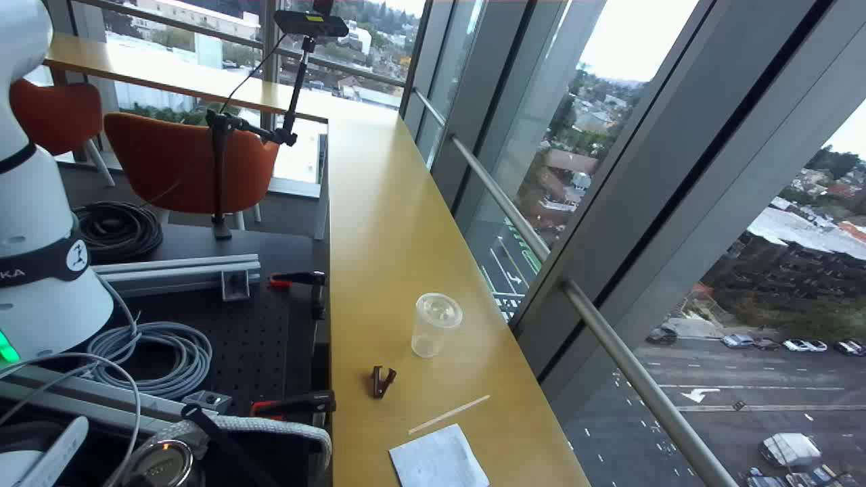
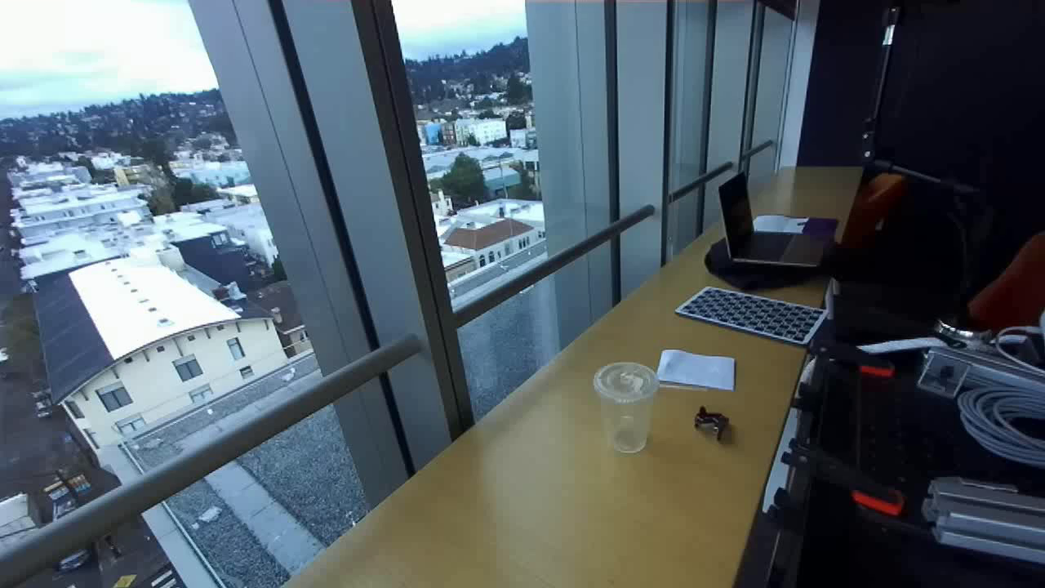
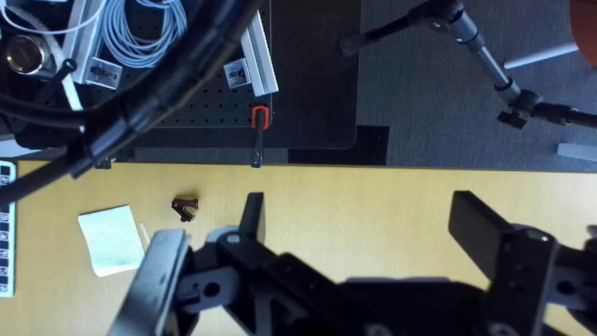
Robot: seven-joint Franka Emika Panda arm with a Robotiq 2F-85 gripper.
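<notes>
A clear plastic cup with a lid [image 1: 436,326] stands upright on the wooden counter [image 1: 373,211]; the gripper body hides it in the wrist view. Close by lies a dark brown staple remover [image 3: 185,207]. A thin pale stick [image 1: 448,414] rests beside a folded white paper napkin [image 3: 114,241]. My gripper is wide open above the counter, its two black fingers far apart with only bare wood showing between and below them. Neither exterior view shows the gripper.
A checkered marker board [image 2: 752,314] and a laptop [image 2: 779,235] sit farther along the counter. Windows with a metal rail [image 1: 503,199] border one side. Opposite is the black robot table [image 3: 313,73] with clamps [image 3: 260,126] and coiled cable [image 3: 142,33]. The counter's other end is clear.
</notes>
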